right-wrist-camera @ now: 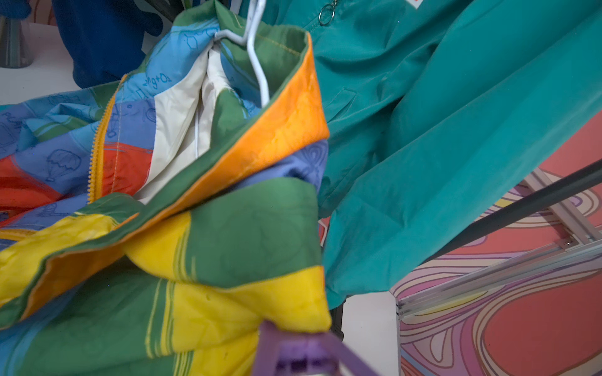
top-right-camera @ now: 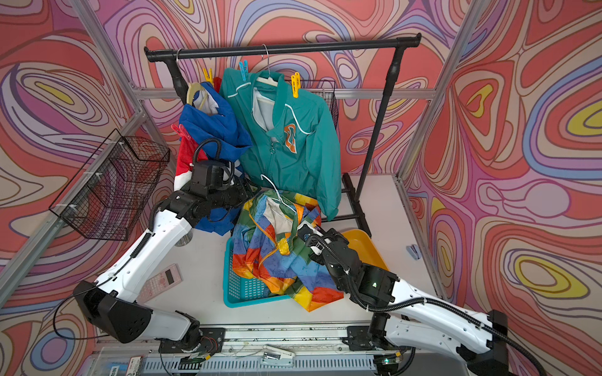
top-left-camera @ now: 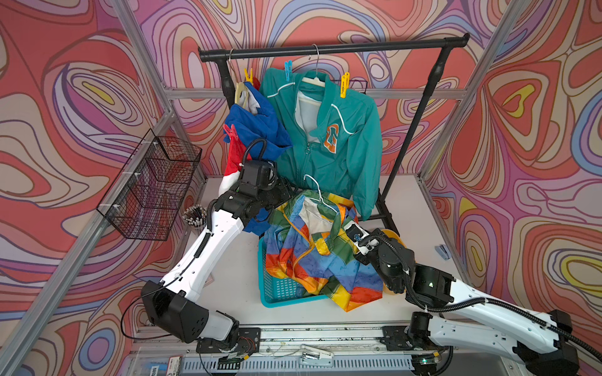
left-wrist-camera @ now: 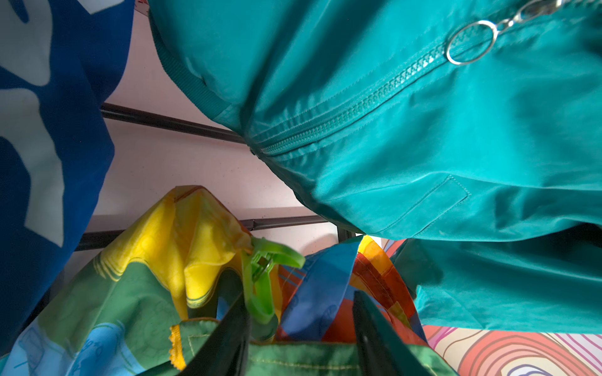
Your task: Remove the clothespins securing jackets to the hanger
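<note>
The multicolour jacket (top-left-camera: 307, 250) with a white hanger (top-left-camera: 313, 185) lies over the teal basket. A green clothespin (left-wrist-camera: 263, 282) clips its yellow fabric, just ahead of my left gripper, which is open. My right gripper (top-left-camera: 357, 232) is at the jacket's right side; its fingers are not clear, but a purple clothespin (right-wrist-camera: 294, 351) shows at the bottom of the right wrist view. The hanging teal jacket (top-left-camera: 357, 144) carries yellow (top-left-camera: 345, 84) and blue (top-left-camera: 287, 69) clothespins. A yellow clothespin (top-left-camera: 248, 75) sits above the blue jacket (top-left-camera: 257, 125).
A black rail (top-left-camera: 338, 48) spans the back. A wire basket (top-left-camera: 147, 200) hangs at left, and a yellow bin (top-right-camera: 367, 250) is partly behind my right arm. The table is clear at the far right apart from a small grey object (top-left-camera: 442, 252).
</note>
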